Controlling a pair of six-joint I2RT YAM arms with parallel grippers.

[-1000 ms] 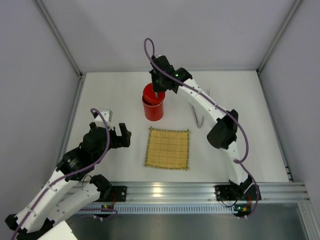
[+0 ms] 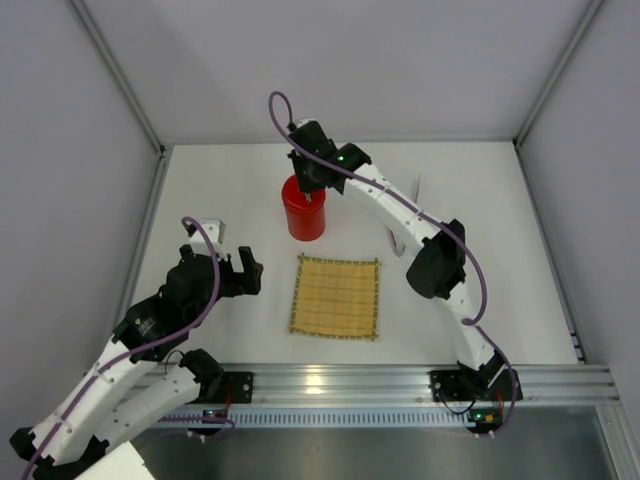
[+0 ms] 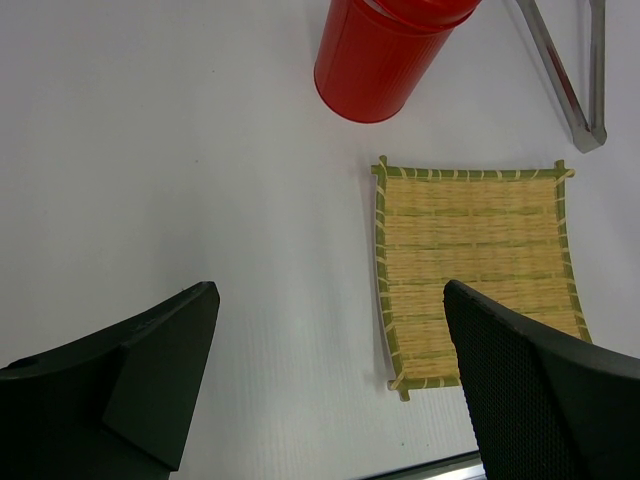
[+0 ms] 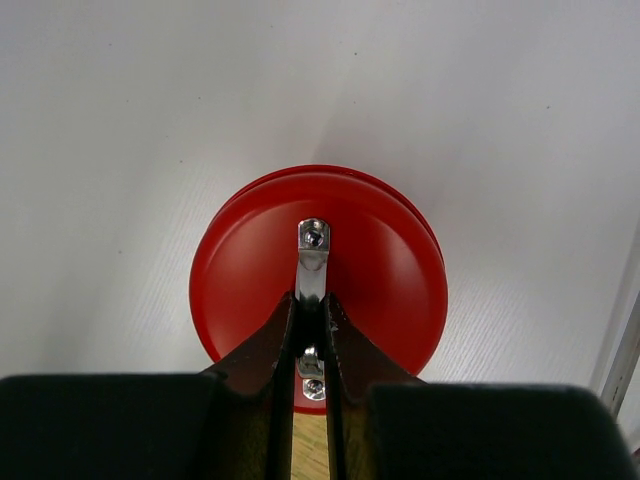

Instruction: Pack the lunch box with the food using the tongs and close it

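Note:
A red cylindrical lunch box [image 2: 306, 220] stands near the middle back of the table, its lid [image 4: 240, 280] seated on top or nearly so. My right gripper is shut on the lid's metal handle [image 4: 312, 255], directly above the box. My left gripper hangs open at the table's left front with nothing between its fingers. A square bamboo mat [image 2: 334, 298] lies in front of the box.
Metal tongs [image 3: 558, 75] lie right of the box, partly behind the right arm in the top view. The table's left part and right side are clear; walls bound it at back and sides.
Over the last second the right gripper has moved slightly left and toward the front with the lid, which now sits more squarely on the box. The left arm has not moved.

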